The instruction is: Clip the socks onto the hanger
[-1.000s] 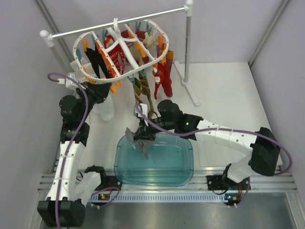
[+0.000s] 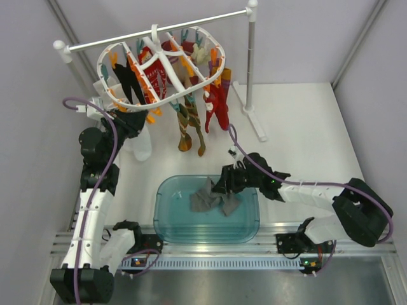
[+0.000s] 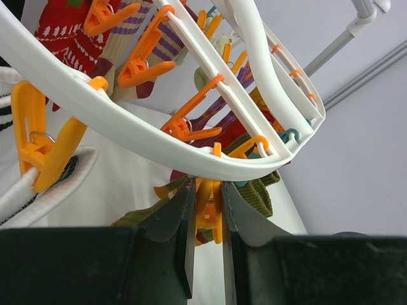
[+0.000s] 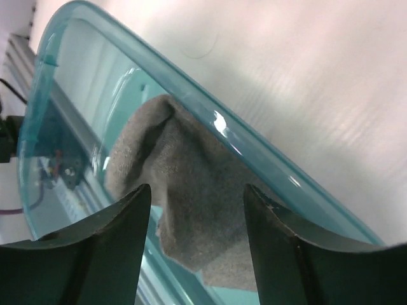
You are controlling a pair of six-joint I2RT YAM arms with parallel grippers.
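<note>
An orange clip (image 3: 208, 217) hangs from the rim of the white round hanger (image 3: 149, 136), and my left gripper is shut on it, its two fingers close on either side. In the top view that left gripper (image 2: 136, 121) is at the hanger's front edge. A grey sock (image 4: 197, 184) lies crumpled in the teal tray (image 2: 164, 219). Just over it stands my right gripper, its fingers apart with grey cloth showing below and between them; contact is hard to tell. Other socks, such as a red one (image 2: 217, 105), hang clipped around the hanger.
A white stand (image 2: 250, 70) carries the hanger's bar, its foot on the table. Patterned brown socks (image 2: 184, 130) dangle behind the tray. At the right the white table (image 2: 305, 127) is clear.
My right gripper has moved right and come down to the tray. The grey sock, held up at the tray's back left before, now lies lower in its middle, and the fingers are apart.
</note>
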